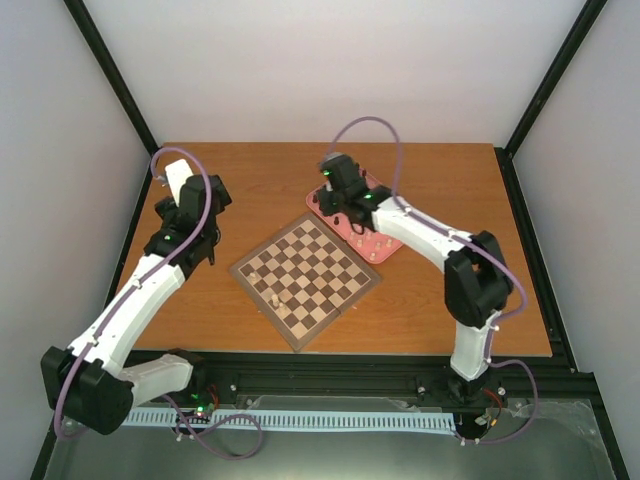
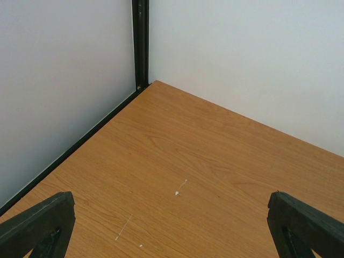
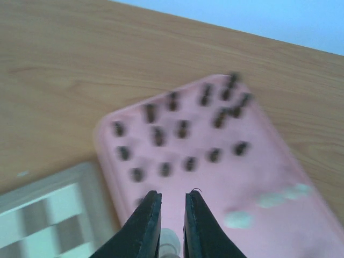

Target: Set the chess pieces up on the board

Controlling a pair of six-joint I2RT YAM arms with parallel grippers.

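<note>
The chessboard lies mid-table with a few light pieces on its left part. The pink tray behind it holds dark and light pieces, blurred in the right wrist view. My right gripper is over the tray, with a white piece low between its fingers, which stand slightly apart; whether they grip it is hard to tell. My left gripper is open and empty, facing bare table at the left.
Bare wooden table surrounds board and tray. Walls with dark frame edges close off the back and sides.
</note>
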